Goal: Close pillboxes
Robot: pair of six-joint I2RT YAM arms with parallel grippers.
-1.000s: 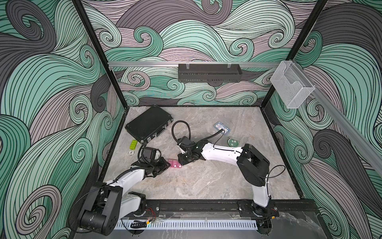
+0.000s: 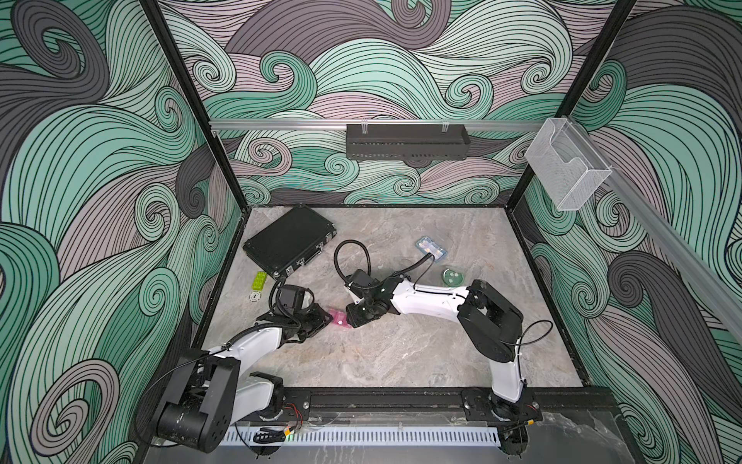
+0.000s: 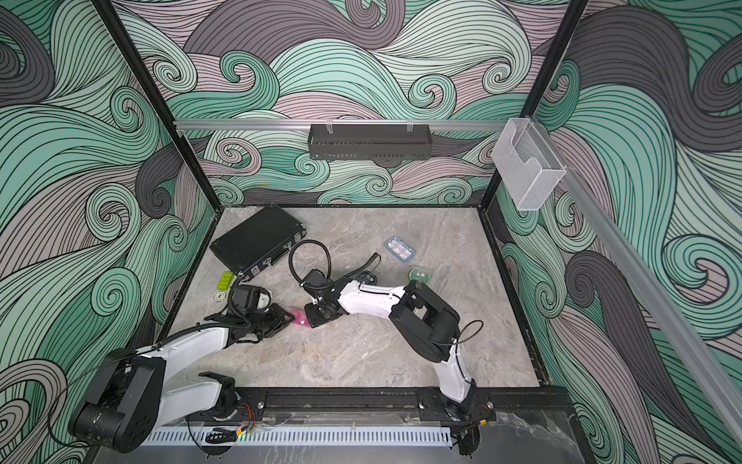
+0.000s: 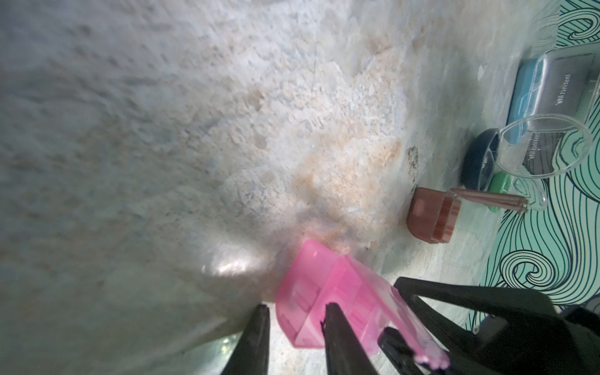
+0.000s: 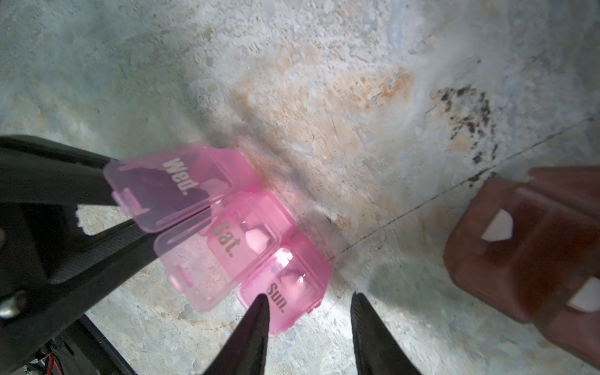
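Note:
A pink pillbox lies between my two grippers. In the right wrist view its Wed. lid and Sat. lid stand raised, while the Sun. lid looks down over its compartment. My left gripper is part open at the box's left end. Its black fingers overlap the raised lids; whether they touch is unclear. My right gripper is part open, its fingers apart near the Sun. end. A brown pillbox with a raised lid stands apart from the pink one.
A blue pillbox and a round green one lie at the back right. A lime pillbox and a round white one are at the left, near a black case. The front of the table is clear.
The pink pillbox has turned slightly, its right end now nearer the front. My right gripper has shifted a little; the left has barely moved.

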